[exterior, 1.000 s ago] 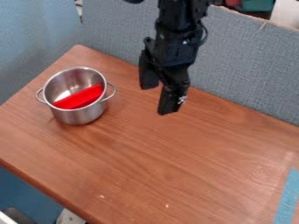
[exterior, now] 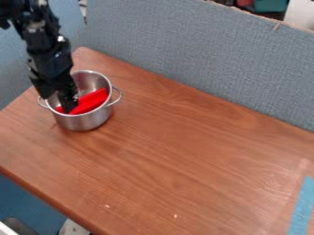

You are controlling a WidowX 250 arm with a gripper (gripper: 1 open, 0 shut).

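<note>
A steel pot (exterior: 86,121) with two side handles stands on the wooden table (exterior: 185,156) at the left. A red elongated object (exterior: 90,99) lies inside it. My black gripper (exterior: 58,101) is lowered into the pot's left part, beside the red object and partly over it. The fingertips are dark and overlapping in view, so whether they touch the object is unclear.
Grey padded walls (exterior: 196,55) border the table at the back and left. The middle and right of the table are bare. A blue strip (exterior: 302,202) lies at the right edge.
My gripper has moved from above the table's middle, high and blurred, leftward and down into the pot. The pot looks unmoved.
</note>
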